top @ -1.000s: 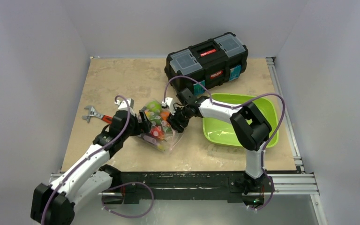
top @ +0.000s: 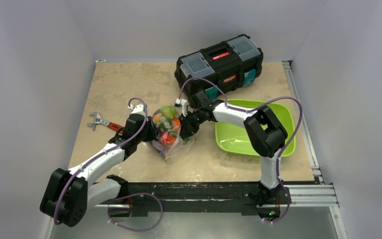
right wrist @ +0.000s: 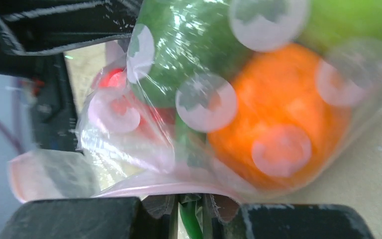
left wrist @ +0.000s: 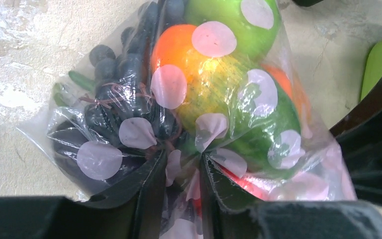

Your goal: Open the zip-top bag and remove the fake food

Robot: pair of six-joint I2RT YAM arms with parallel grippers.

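Observation:
The clear bag with pale dots (top: 165, 151) lies crumpled mid-table, full of fake food. Through its film the left wrist view shows dark grapes (left wrist: 134, 64), an orange-yellow piece (left wrist: 199, 84) and a green piece (left wrist: 258, 20). At the bag's left side, my left gripper has its fingers a little apart, with dotted film in the gap. On the other side is my right gripper, its fingers slightly parted and a green strip showing between them. The bag's pinkish edge (right wrist: 179, 185) runs just above those fingertips. An orange piece (right wrist: 278, 114) is inside the film.
A green bin (top: 236, 140) stands to the right, partly under my right arm. Behind is a black toolbox (top: 220, 67). An adjustable wrench (top: 104, 122) lies to the left. Bare table shows in front of the bag and at the back left.
My left gripper has moved right against the bag. The bag has bunched up and its front corner has shifted left.

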